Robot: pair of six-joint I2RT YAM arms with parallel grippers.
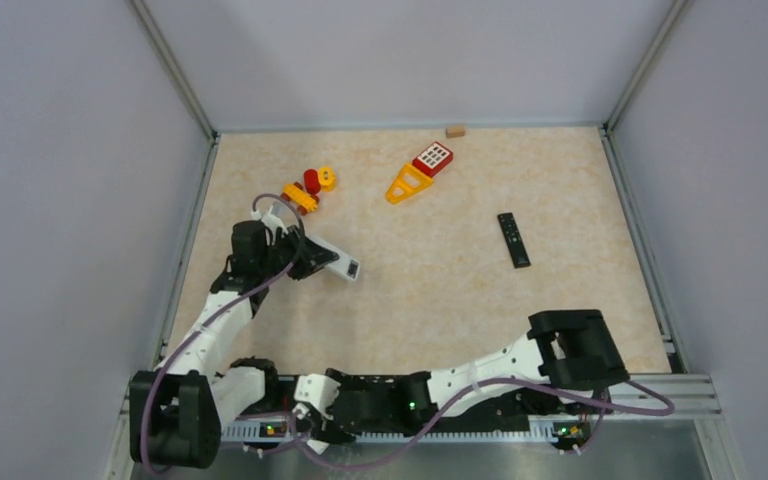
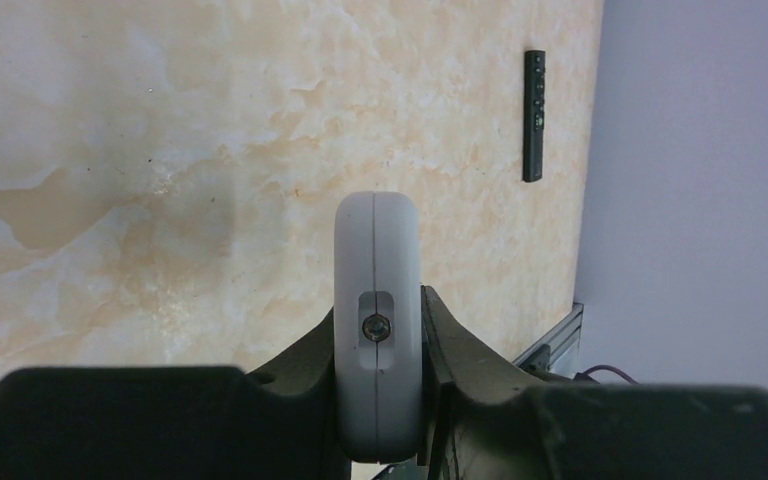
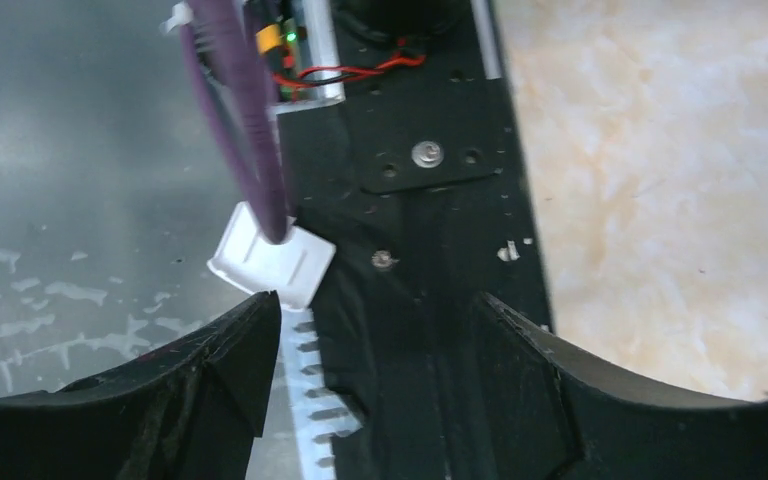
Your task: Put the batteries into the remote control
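Note:
My left gripper [image 1: 310,255] is shut on a white remote [image 1: 343,264], held over the table's left half; in the left wrist view the remote [image 2: 377,250] stands end-on between the fingers, a small infrared bulb in its recess. My right gripper [image 1: 330,420] is down beyond the table's front edge. In the right wrist view its fingers [image 3: 200,390] are apart, with nothing held between them. A black remote [image 1: 513,240] lies on the right of the table. I cannot make out any batteries.
Red and yellow toys [image 1: 300,198] sit at the back left, a red-and-yellow piece [image 1: 409,184] at back centre, a small wooden block [image 1: 455,132] at the rear edge. The table's middle [image 1: 440,270] is clear.

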